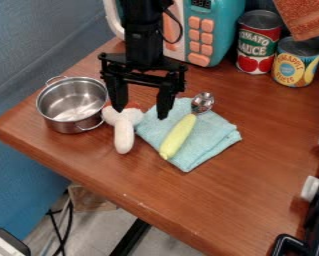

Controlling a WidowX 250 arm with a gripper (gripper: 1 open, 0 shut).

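Observation:
My black gripper [140, 103] hangs over the middle of the table with its fingers apart and nothing seen between them. Just below it a light blue cloth [209, 140] lies on the wood, with a pale yellow corn-like object [178, 137] and a metal spoon-like item [203, 102] on it. A white, long-shaped toy [123, 135] lies left of the cloth. A steel pot [72, 105] stands at the left.
At the back stand a teal toy microwave [217, 30], a red can [258, 42] and a yellow can [295, 63]. A black appliance [309, 215] edges the right. The front of the table [175, 200] is clear.

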